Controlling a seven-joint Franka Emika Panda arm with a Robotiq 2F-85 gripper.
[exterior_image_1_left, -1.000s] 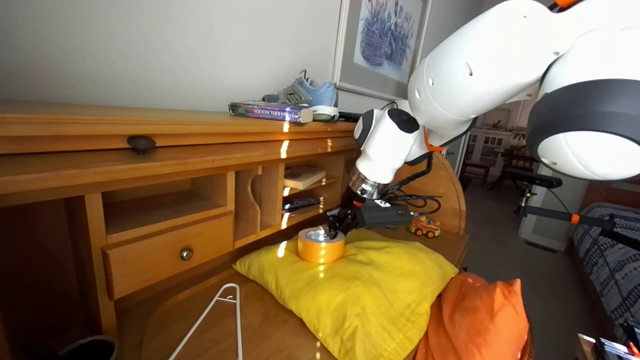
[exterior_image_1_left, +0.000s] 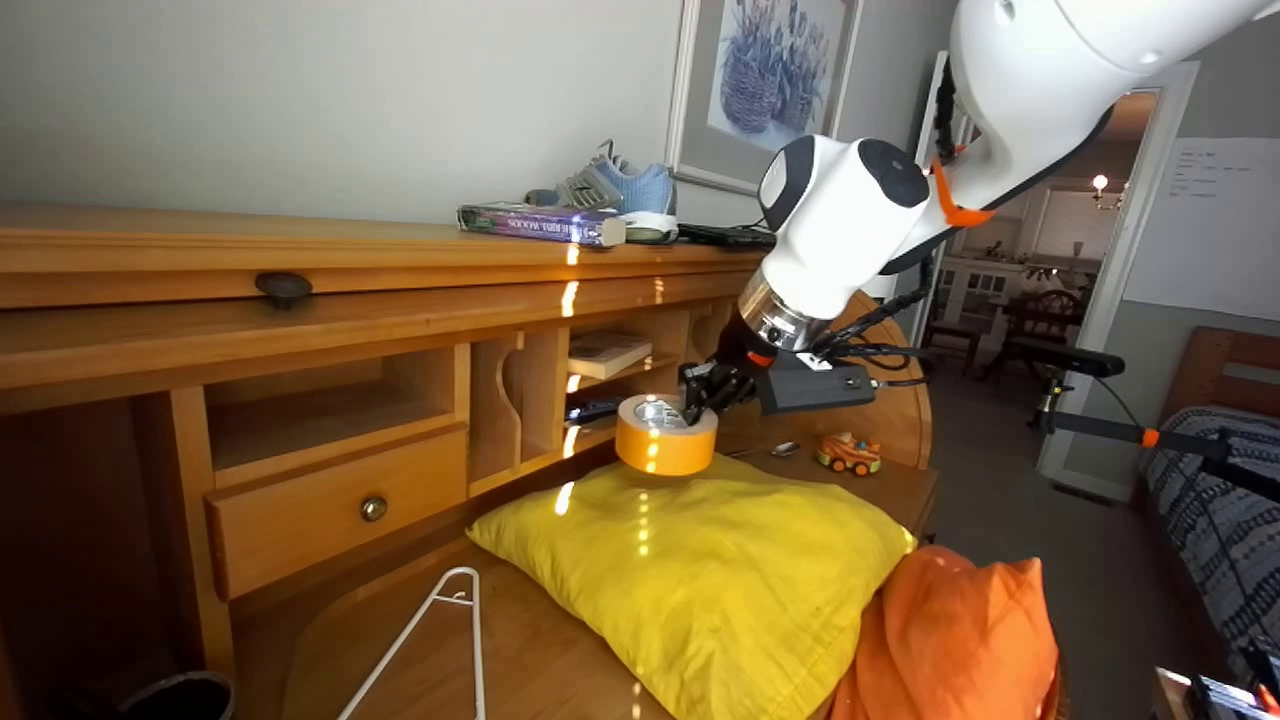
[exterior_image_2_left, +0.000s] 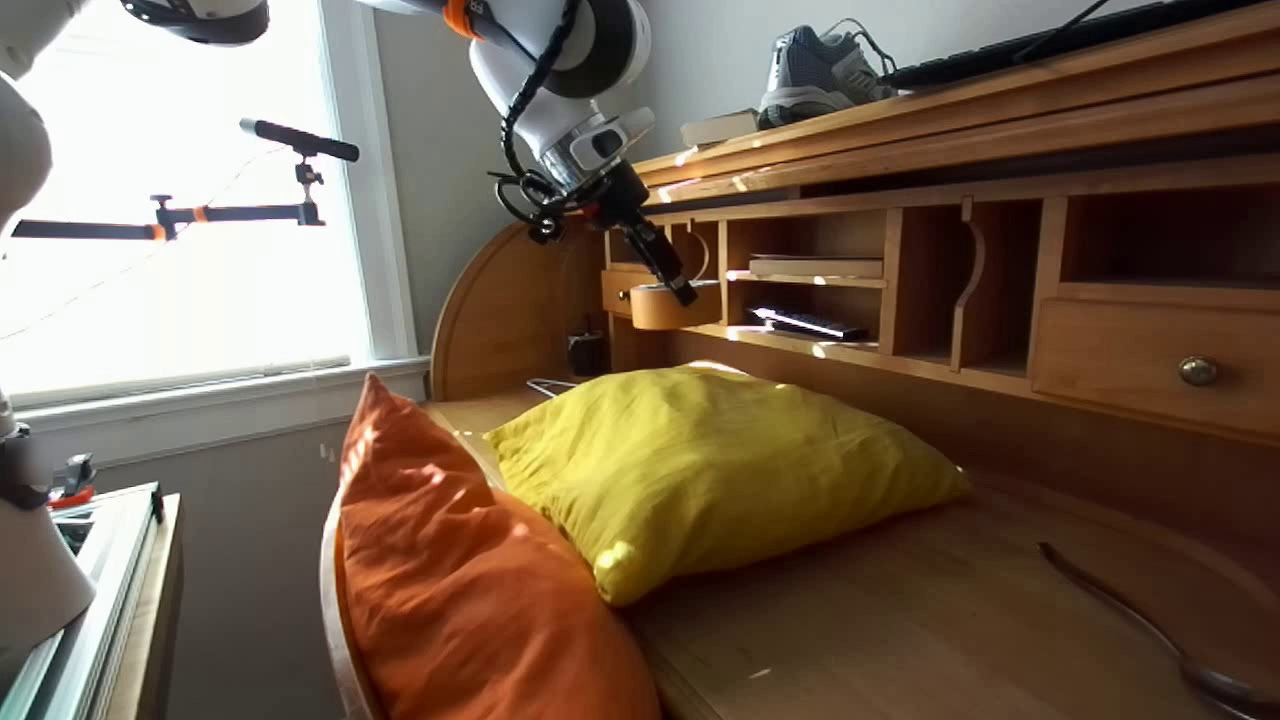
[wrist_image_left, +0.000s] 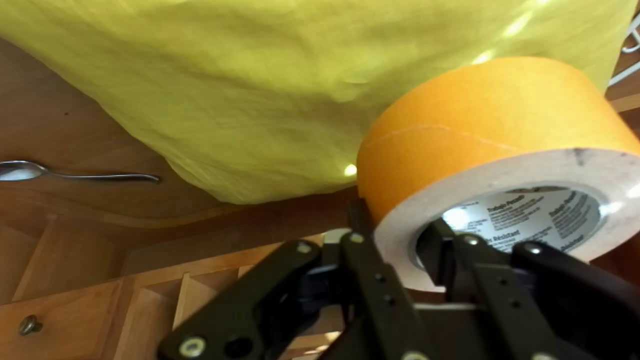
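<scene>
A roll of orange tape (exterior_image_1_left: 663, 450) hangs in the air above the yellow pillow (exterior_image_1_left: 732, 552). My gripper is shut on the wall of the roll, one finger outside it and the other inside its core. In the wrist view the tape roll (wrist_image_left: 492, 114) shows its white side and the printed inside of the core. Exterior view 2 has the tape roll (exterior_image_2_left: 660, 307) in front of the cubbyholes, clear of the yellow pillow (exterior_image_2_left: 744, 468) below.
An orange pillow (exterior_image_2_left: 468, 576) lies beside the yellow one at the desk's edge. A white hanger (exterior_image_1_left: 474, 624), a spoon (exterior_image_2_left: 1152, 636) and a toy car (exterior_image_1_left: 848, 454) rest on the desk. Shelves with a book (exterior_image_1_left: 606, 353) stand close behind the tape.
The gripper has risen with the tape roll, lifting it off the yellow pillow and slightly to the right in exterior view 1. The pillows have stayed in place.
</scene>
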